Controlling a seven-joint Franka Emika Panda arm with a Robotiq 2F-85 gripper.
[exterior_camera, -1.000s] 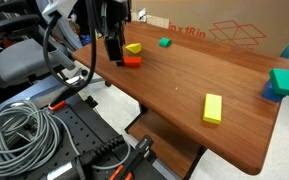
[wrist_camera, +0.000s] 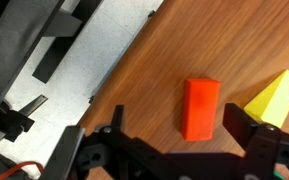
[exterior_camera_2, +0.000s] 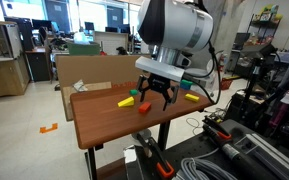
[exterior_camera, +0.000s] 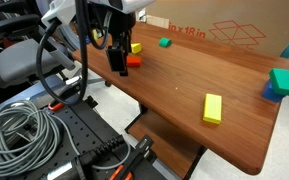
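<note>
A red block [wrist_camera: 199, 108] lies on the wooden table, in the wrist view between the two fingers of my open gripper and a little beyond them. Against its right side, slightly apart, is a yellow block [wrist_camera: 274, 98] with slanted faces. From exterior view 1 my gripper [exterior_camera: 121, 62] points down above the table's near-left part, close to the red block [exterior_camera: 134, 61]. Nothing is held. How high the fingertips stand above the tabletop is hard to tell.
Farther back sits a small green block [exterior_camera: 165, 42]. Another yellow block [exterior_camera: 213, 108] lies near the table's front, and a green block [exterior_camera: 282, 81] rests on a blue one [exterior_camera: 272, 94] at the right. The middle of the table [exterior_camera: 189, 75] is clear.
The gripper has come down and shifted slightly right in exterior view 1, nearer the red block. The blocks have stayed where they were.
</note>
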